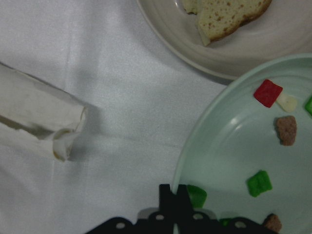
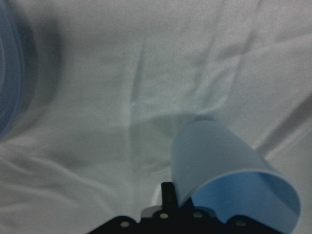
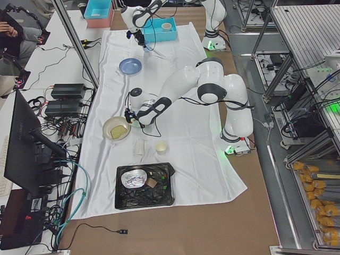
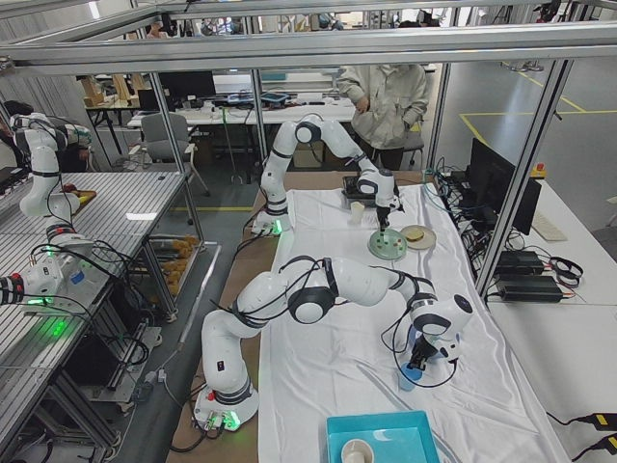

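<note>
My left gripper sits at the rim of a mint-green plate (image 1: pixel 229 151) holding green, red, white and brown pieces; its fingers look close together, the rim at their tips. A beige plate (image 1: pixel 165 29) with bread (image 1: pixel 231 17) lies beside it; a folded paper packet (image 1: pixel 34 112) lies apart. My right gripper is on the rim of a light-blue cup (image 2: pixel 209 151), which leans in the right wrist view; a blue plate (image 2: pixel 7 68) lies near it.
A black tray (image 3: pixel 143 199) with a foil dish stands at the near end in the camera left view, with a small cream cup (image 3: pixel 161 146) above it. A blue bin (image 4: pixel 381 424) stands by the right arm. Cloth between the arms is mostly clear.
</note>
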